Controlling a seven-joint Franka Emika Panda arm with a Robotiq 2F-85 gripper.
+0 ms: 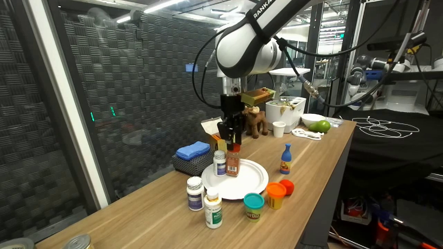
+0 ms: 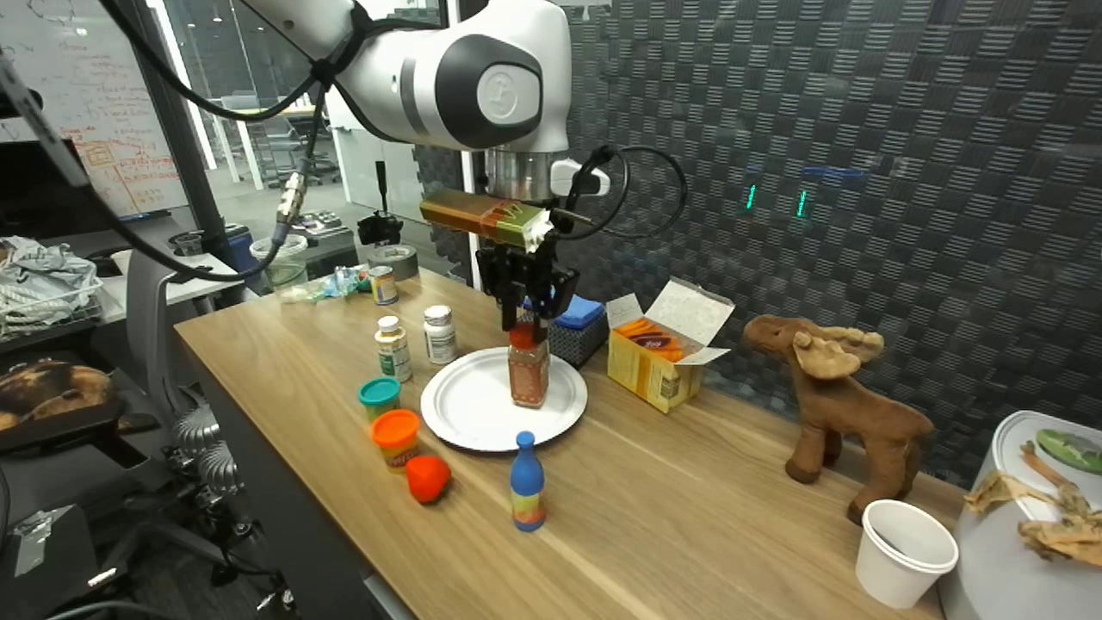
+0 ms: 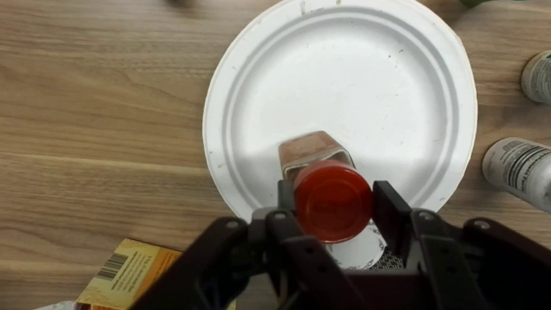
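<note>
A spice jar with a red lid [image 1: 233, 163] is held at its lid by my gripper, whose fingers press on both sides. In the second exterior view the jar [image 2: 528, 374] is over the white paper plate [image 2: 465, 429], close to upright; whether its base touches the plate I cannot tell. The wrist view has the red lid nearest and the jar's clear body leaning away below it. Close beside the jar on the plate is a white pill bottle [image 1: 219, 163], mostly hidden in the wrist view by the lid and fingers.
Two white bottles [image 1: 195, 193] [image 1: 213, 208], Play-Doh tubs [image 1: 253, 207] [image 1: 275, 196] and a red ball-like object [image 1: 287, 186] surround the plate's near side. A blue bottle [image 2: 527, 482] stands alone. Behind are an open yellow box [image 2: 653, 372] and a black basket with blue cloth [image 1: 193, 150].
</note>
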